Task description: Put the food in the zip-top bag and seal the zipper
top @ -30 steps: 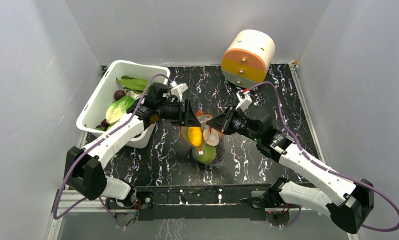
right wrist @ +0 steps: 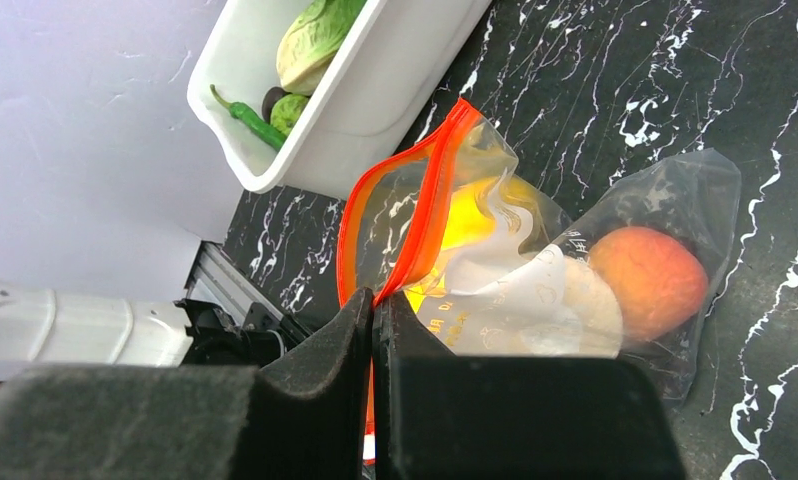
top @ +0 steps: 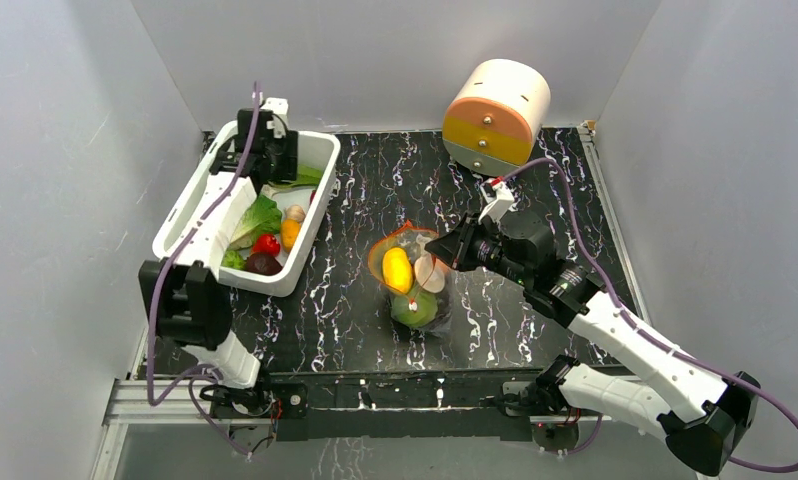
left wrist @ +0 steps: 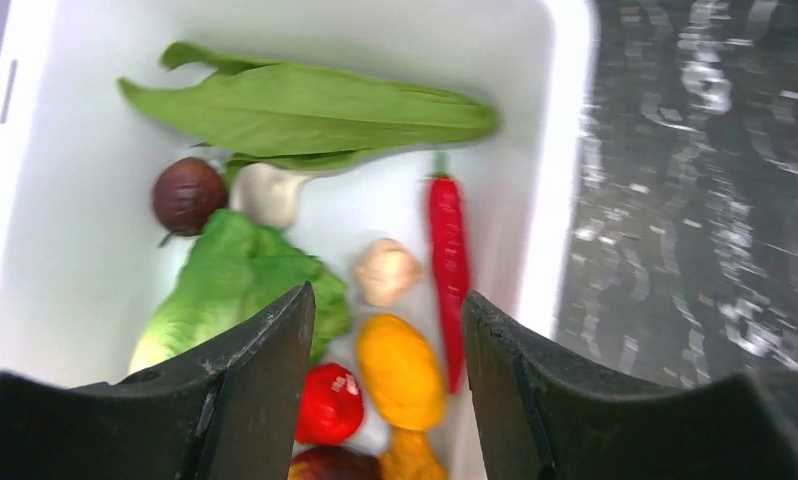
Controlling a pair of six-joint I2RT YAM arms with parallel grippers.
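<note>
The zip bag (top: 415, 310) stands mid-table holding a yellow fruit (top: 396, 268), a pale item and green produce; a peach (right wrist: 647, 280) shows through it in the right wrist view. My right gripper is shut on the bag's orange zipper rim (right wrist: 430, 205). My left gripper hangs open over the white bin (left wrist: 535, 250), above lettuce (left wrist: 225, 290), garlic (left wrist: 385, 270), a red chili (left wrist: 447, 250), a yellow pepper (left wrist: 400, 370) and leafy greens (left wrist: 305, 110).
A rounded drawer box (top: 495, 110) stands at the back right. Bare marble table (top: 355, 170) lies between bin and bag. Grey walls surround the workspace.
My left arm has swung from beside the bag leftward and back over the bin. The right arm and bag have barely moved.
</note>
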